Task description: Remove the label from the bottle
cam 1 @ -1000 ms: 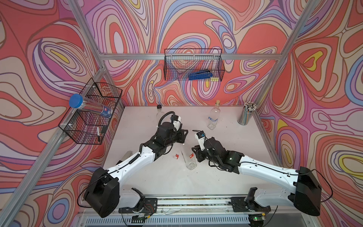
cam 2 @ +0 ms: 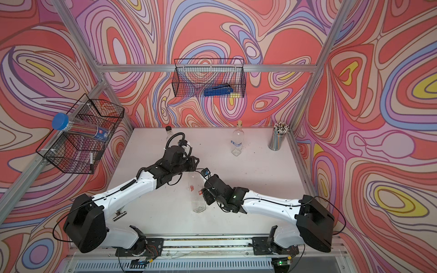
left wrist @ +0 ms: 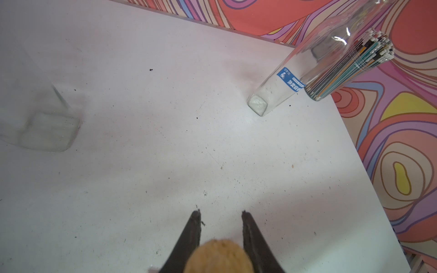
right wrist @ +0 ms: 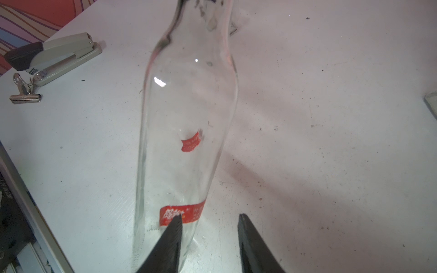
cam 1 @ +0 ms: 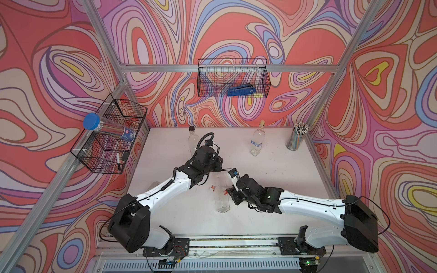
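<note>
A clear glass bottle (cam 1: 222,207) hangs tilted over the front middle of the table, a red label strip (right wrist: 182,213) near its base. At its top, my left gripper is shut on the tan stopper (left wrist: 218,258). My right gripper stands open beside the lower bottle; one finger (right wrist: 169,243) overlaps the bottle's edge by the strip in the right wrist view. Whether it touches the glass I cannot tell. Table and a bit of the bottle's lower edge show in the gap between the fingers. A small red scrap (cam 1: 213,188) lies on the table and shows through the glass (right wrist: 190,142) in the right wrist view.
Another bottle with a blue label (cam 1: 256,142) and a pencil holder (cam 1: 295,138) stand at the back right. A black-capped bottle (cam 1: 192,138) is behind my left arm. A stapler (right wrist: 63,56) and clip (right wrist: 25,93) lie to the left. The right front table is clear.
The bottle's base has swung toward the front and slightly left, and the bottle looks more extended. My right gripper has moved down and left with it. The red scrap has stayed put.
</note>
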